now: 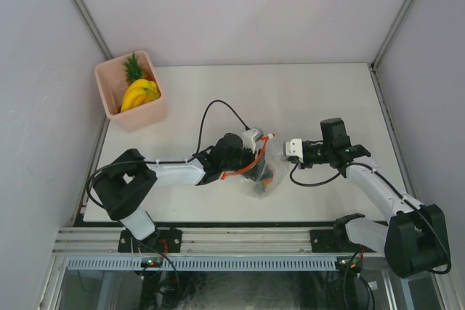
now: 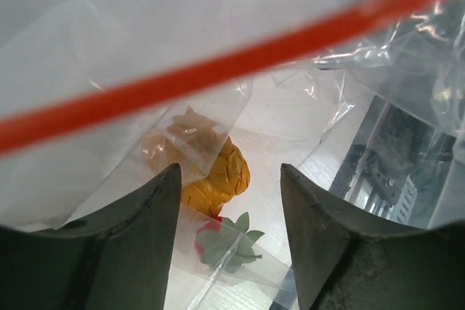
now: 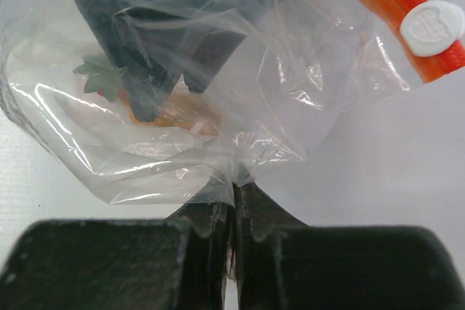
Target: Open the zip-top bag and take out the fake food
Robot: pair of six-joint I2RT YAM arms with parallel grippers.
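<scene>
The clear bag (image 1: 269, 179) with its orange zip strip (image 1: 240, 170) lies at the table's middle. My left gripper is inside it, fingers apart, beside an orange-brown food piece (image 2: 218, 179) and a red piece with green leaves (image 2: 225, 252); nothing shows held between them. The left fingers also show through the plastic in the right wrist view. My right gripper is shut on the bag's gathered plastic, at the bag's right side.
A pink bin (image 1: 142, 114) with a pineapple and bananas stands at the back left. The table's back and far right are otherwise clear.
</scene>
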